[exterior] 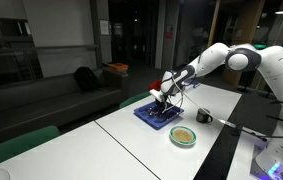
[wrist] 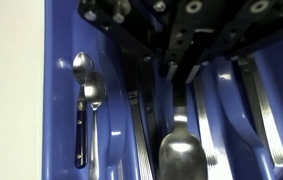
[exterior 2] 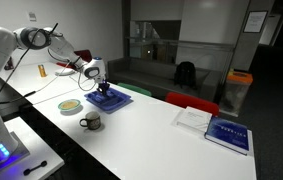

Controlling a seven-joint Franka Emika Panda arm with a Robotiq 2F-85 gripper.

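In the wrist view, a blue cutlery tray [wrist: 56, 125] fills most of the picture. My gripper points down into its middle section, the fingers shut around the upper handle of a large metal spoon [wrist: 182, 157], whose bowl lies toward the bottom of the view. The handle's end is hidden between the fingers. Two small spoons, one with a dark handle [wrist: 80, 130], lie in the left section. From outside, the arm reaches down over the tray [exterior: 153, 124], where the fingertips are too small to make out.
Close to the tray are a shallow green-rimmed bowl [exterior: 182, 137] and a dark mug [exterior 2: 91, 121]. Knives [wrist: 265, 115] and other cutlery lie tight around the spoon, between tray dividers. Books [exterior 2: 229, 134] rest at the table's far end; the white tabletop between is clear.
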